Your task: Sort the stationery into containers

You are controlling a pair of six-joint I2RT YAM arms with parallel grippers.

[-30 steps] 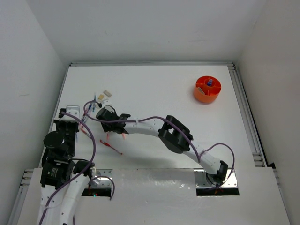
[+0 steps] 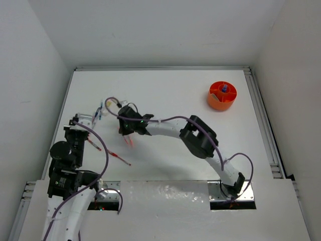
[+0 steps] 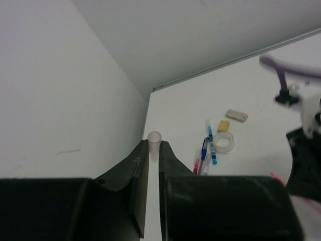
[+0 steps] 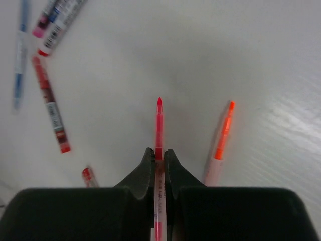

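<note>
My right gripper is shut on a slim pink pen [image 4: 159, 128], whose pointed tip sticks out past the fingers. An orange pen [image 4: 225, 123] lies apart on its right. Left of it are a dark red marker [image 4: 51, 105] and a white marker with a red end [image 4: 60, 27]. My left gripper is shut on a white cylindrical thing [image 3: 154, 137]; only its end shows. Beyond it lie a blue pen [image 3: 204, 149], a light-blue pen [image 3: 211, 140], a tape roll [image 3: 230, 145], a yellow block [image 3: 223, 125] and a grey block [image 3: 236, 115].
A round orange pot [image 2: 220, 104] with compartments stands at the right of the white table [image 2: 170, 93]; a blue item [image 2: 224, 88] and a light block [image 2: 214, 97] are in it. A red pen [image 2: 119, 158] lies near the front. The table's middle-back is clear.
The right gripper has moved right and slightly back. The left arm has shifted slightly, still gripping the white thing.
</note>
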